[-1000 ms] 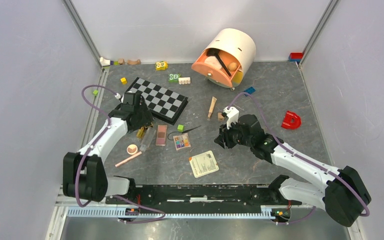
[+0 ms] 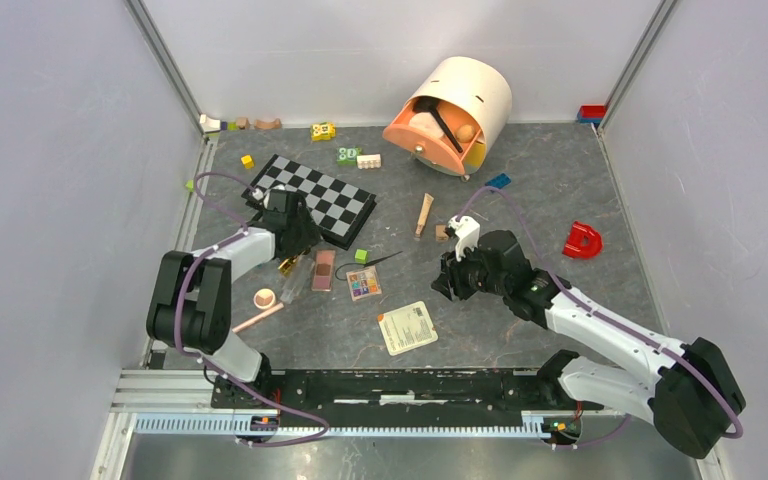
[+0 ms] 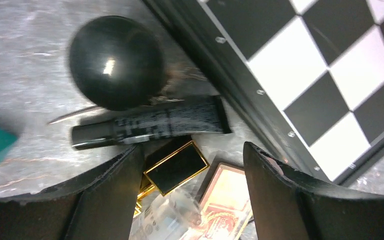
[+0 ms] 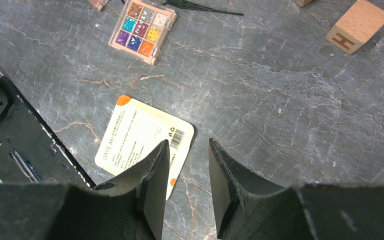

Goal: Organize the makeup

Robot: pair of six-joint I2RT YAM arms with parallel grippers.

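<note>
A black tube [image 3: 170, 120] lies beside the chessboard's edge in the left wrist view. My left gripper stands open just short of it, with nothing held. Partly framed by its fingers are a gold-edged black cosmetic [image 3: 177, 167], a clear bottle [image 3: 167, 217] and a pink palette [image 3: 227, 200]. Over bare table, my right gripper is partly open and empty. Ahead of it lie a colourful eyeshadow palette [image 4: 142, 30] and a cream card [image 4: 145, 132]. A tan tube [image 2: 424, 215] rests farther back. The orange-lined container [image 2: 487, 90] holds a black brush [image 2: 442, 125].
The chessboard [image 2: 330, 195] borders the left gripper. A shiny black round object [image 3: 115, 62] is beyond the black tube. A wooden block [image 4: 358, 26], tape roll [image 2: 264, 298], peach stick [image 2: 258, 320] and red letter-like piece [image 2: 582, 241] lie around. Front right is clear.
My left arm has swung right, bringing its gripper closer to the chessboard's front corner and over the small cosmetics. The right arm has barely shifted; the objects look unmoved.
</note>
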